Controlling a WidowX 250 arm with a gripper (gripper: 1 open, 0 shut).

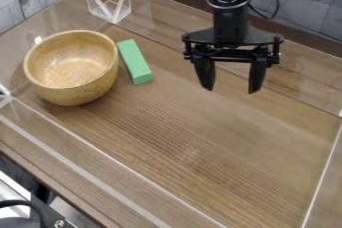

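My black gripper (235, 66) hangs over the upper right of the wooden table (201, 152), its two fingers spread open, with nothing visible between them. To its left a green block (134, 62) lies on the table, apart from the gripper. A yellowish bowl (103, 70) sits at the left, beside the block.
A clear plastic object (111, 12) stands at the back left. The middle and front of the table are clear. Dark cables and a dark object (27, 215) are at the bottom left corner, off the table's edge.
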